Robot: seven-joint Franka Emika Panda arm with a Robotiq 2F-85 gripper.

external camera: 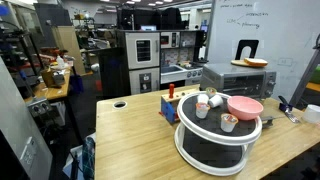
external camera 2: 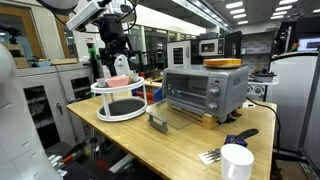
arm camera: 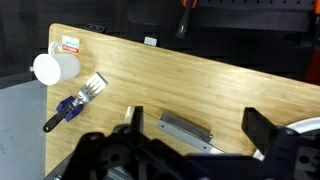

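My gripper stands open in the wrist view, its black fingers wide apart with nothing between them. In exterior view 2 the gripper hangs from the white arm (external camera 2: 62, 48) near a white tiered stand (external camera 2: 121, 91), and its fingertips are hard to make out there. A pink bowl (external camera: 244, 107) and several small cups (external camera: 229, 123) rest on the stand's dark top. On the bare table below the gripper, a grey metal bar (arm camera: 185, 128) lies ahead of the fingers. The stand's white rim (arm camera: 302, 126) shows at the wrist view's right edge.
A silver toaster oven (external camera 2: 205, 91) stands at the table's back, an orange-and-white dish (external camera 2: 222, 63) on top. A white mug (external camera 2: 236, 162) and a dark-handled spatula (arm camera: 75, 104) lie toward one end. Much of the wooden tabletop (arm camera: 230, 72) is clear.
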